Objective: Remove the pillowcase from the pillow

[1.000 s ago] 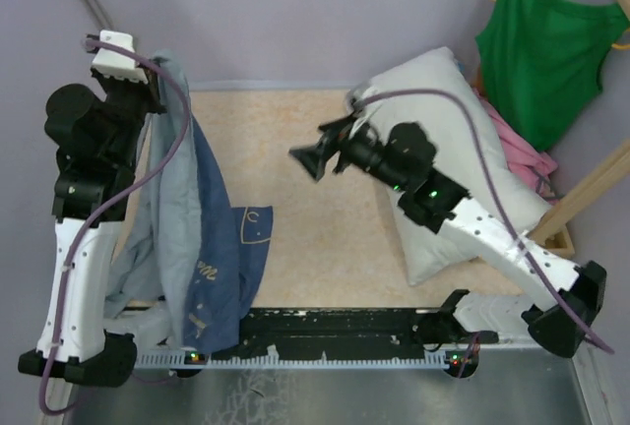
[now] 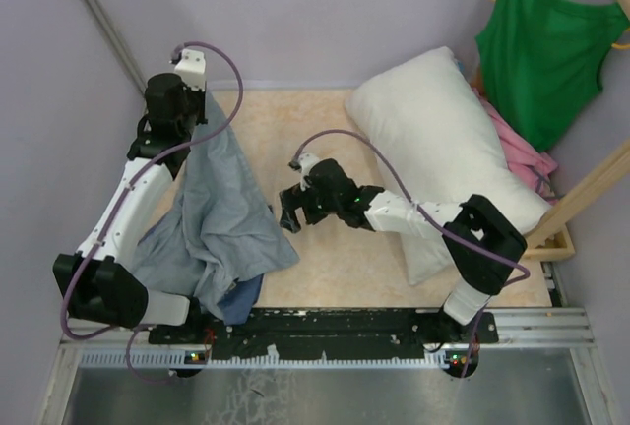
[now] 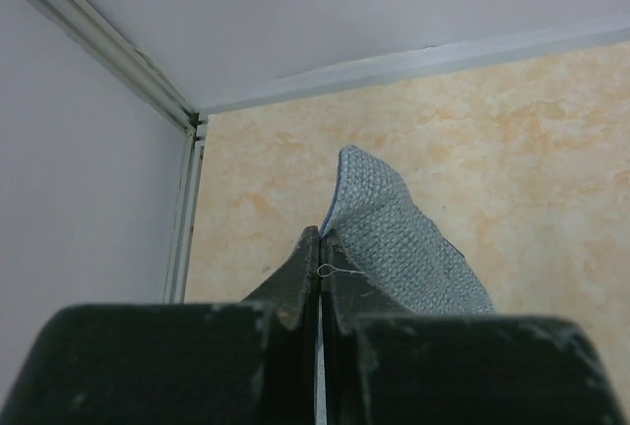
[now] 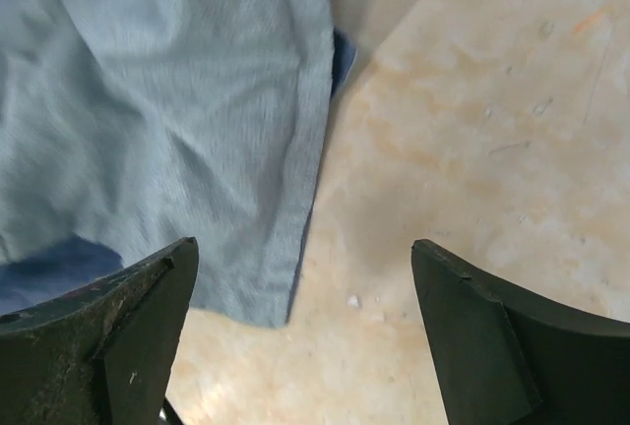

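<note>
The white pillow (image 2: 433, 130) leans bare at the right of the table. At the left lies the blue-grey pillowcase (image 2: 221, 218), loosely spread, with its dark blue side showing at the near end. My left gripper is shut on a corner of this pillowcase (image 3: 394, 238) toward the back left. Over the table's middle, my right gripper (image 2: 292, 211) stands open just right of the pillowcase's edge. In the right wrist view, the pillowcase (image 4: 226, 140) lies beyond the parted fingers (image 4: 157, 317), with nothing between them.
A green tank top (image 2: 546, 51) hangs from a wooden rack (image 2: 591, 189) at the right. Pink cloth (image 2: 522, 150) lies behind the pillow. Bare table (image 2: 340, 268) shows between pillowcase and pillow. Walls bound the left and back.
The left gripper has come down and rightward with the pillowcase, which now lies flatter with its grey side showing. My right gripper has moved left and lower, toward the pillowcase's edge.
</note>
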